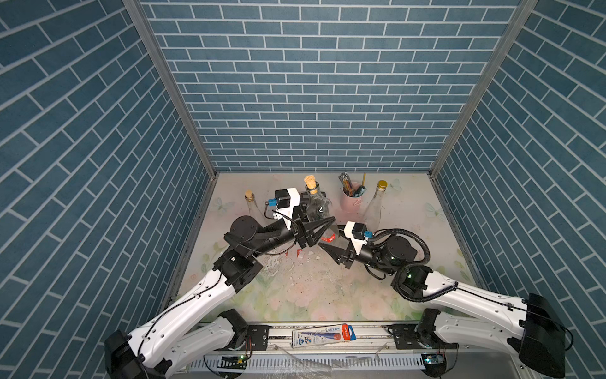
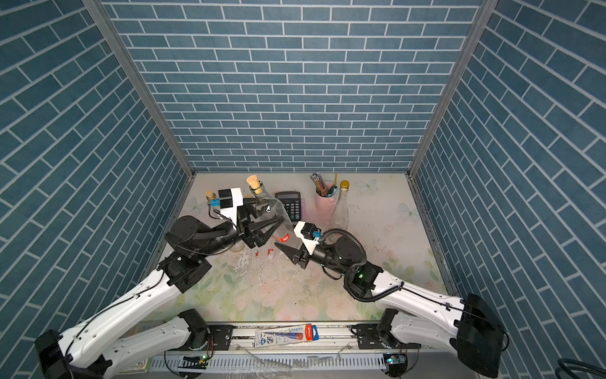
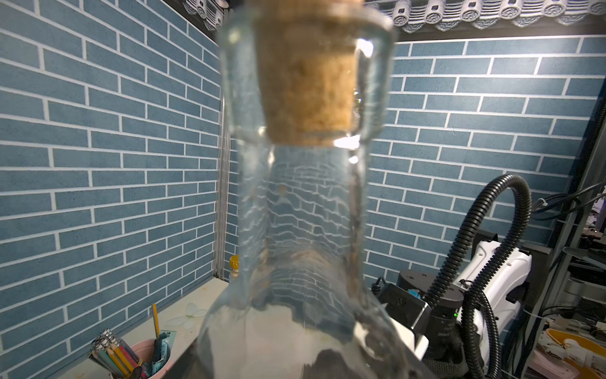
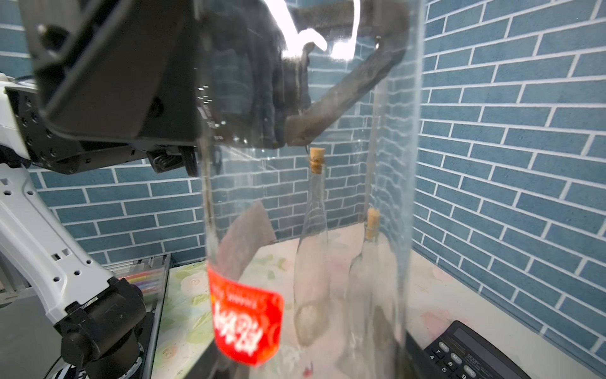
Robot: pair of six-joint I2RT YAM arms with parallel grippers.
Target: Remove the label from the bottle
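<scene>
A clear glass bottle [image 1: 318, 207] with a cork hangs tilted over the table, its base toward the right arm. My left gripper [image 1: 325, 211] is shut on its upper body, below the neck that fills the left wrist view. My right gripper has closed around the lower end, a dark finger showing at each side of the glass. The red label [image 4: 247, 319] with white characters sits low on the bottle's left side in the right wrist view. Above it a pale, translucent paper piece [image 4: 243, 240] slants upward. The bottle's base is hidden there.
Behind stand a calculator [image 2: 288, 205], a pink pencil cup [image 2: 325, 201] and a yellow-capped bottle [image 2: 341, 205]. A corked bottle [image 1: 251, 201] stands at the left. Red and clear scraps [image 1: 299, 253] litter the table, whose front middle is otherwise open.
</scene>
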